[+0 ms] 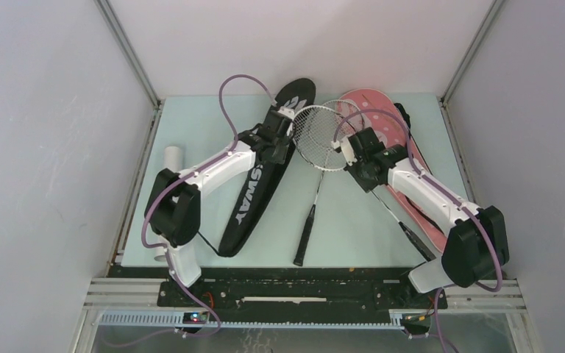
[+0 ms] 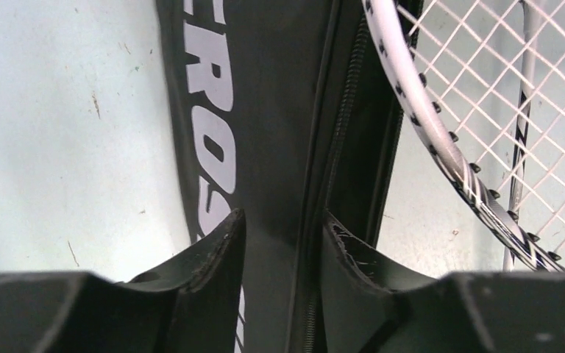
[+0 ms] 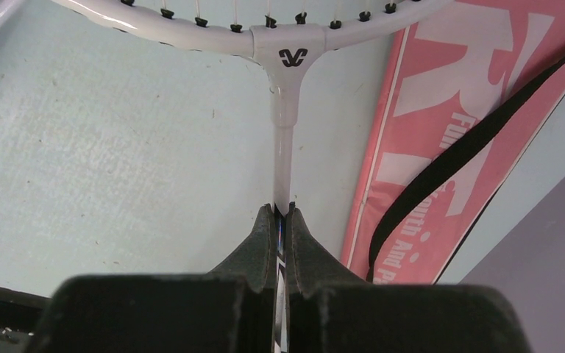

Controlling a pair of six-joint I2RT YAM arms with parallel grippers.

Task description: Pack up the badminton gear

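Beneath my left gripper, which is open, a black racket bag (image 1: pixel 254 206) is tilted up on its edge on the table with its lettering showing. No part of the bag is seen pinched between the left fingers. My right gripper is shut on the thin shaft of a white-framed racket (image 3: pixel 284 154). This racket's head reaches left to the bag's right edge, and its dark handle (image 1: pixel 416 241) points to the front right. A second racket (image 1: pixel 304 239) lies in the middle, its head partly hidden under the held one. On the right lies a pink racket bag (image 3: pixel 449 110) with a black strap.
A white tube (image 1: pixel 173 157) lies at the left, partly covered by the left arm. Bare table (image 1: pixel 353 235) shows between the second racket and the held one. White walls enclose the back and sides.
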